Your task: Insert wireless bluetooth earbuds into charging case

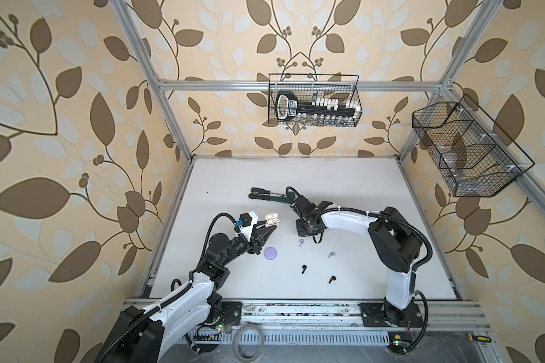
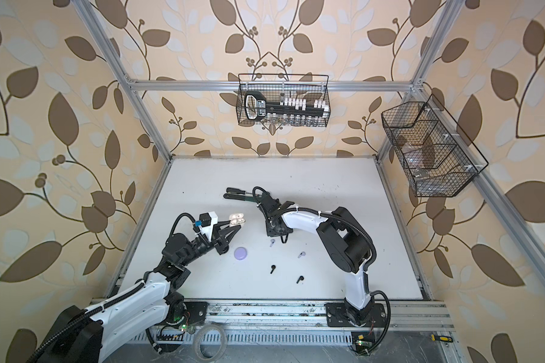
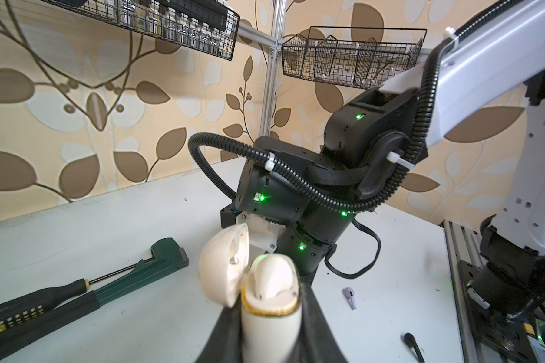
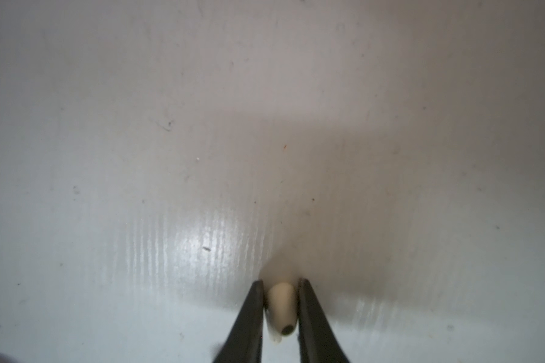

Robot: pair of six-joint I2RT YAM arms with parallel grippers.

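My left gripper is shut on the white charging case [image 3: 271,335], held above the table with its lid [image 3: 222,266] open. My right gripper is down at the table, its fingertips either side of a small cream-white earbud [image 4: 281,305]; whether they grip it is unclear. Other earbuds lie loose on the table: a pale lilac one [image 1: 331,254], another pale one [image 1: 301,242], and black ones [image 1: 304,268] [image 2: 299,279] nearer the front.
A green tool with a screwdriver [image 1: 266,196] lies behind the grippers. A lilac round case [image 1: 270,253] is on the table beside the left gripper. Wire baskets [image 1: 313,112] hang on the walls. The table's back and left are clear.
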